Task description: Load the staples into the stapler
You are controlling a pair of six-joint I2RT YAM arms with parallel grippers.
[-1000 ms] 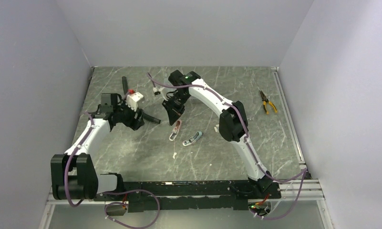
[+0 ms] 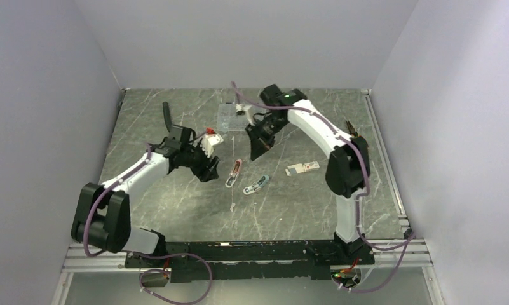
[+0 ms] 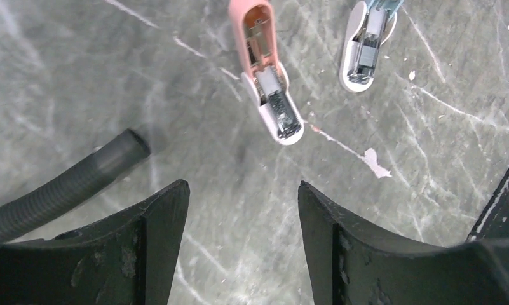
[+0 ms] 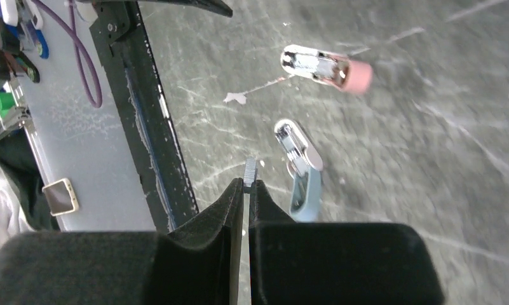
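Observation:
The pink stapler [image 2: 234,173] lies opened out on the table, its tray exposed in the left wrist view. To its right lies the light-blue stapler [image 2: 256,185], also opened out. My right gripper is shut on a small grey strip of staples [image 4: 250,170], which sticks out past its tips. In the right wrist view the strip appears just left of the blue stapler [image 4: 307,190]; the top view puts that gripper above and behind it. My left gripper stands open, nothing between its fingers, left of the pink stapler.
A staple box [image 2: 302,168] lies to the right, with a clear plastic tray [image 2: 225,119] at the back. Partly hidden pliers [image 2: 349,127] are at far right. A black tube [image 3: 80,184] lies at left. The front middle of the table is free.
My right gripper has moved right, from over the pink stapler toward the blue one's side. The left gripper has come right, closer to the pink stapler. The staple box is now uncovered.

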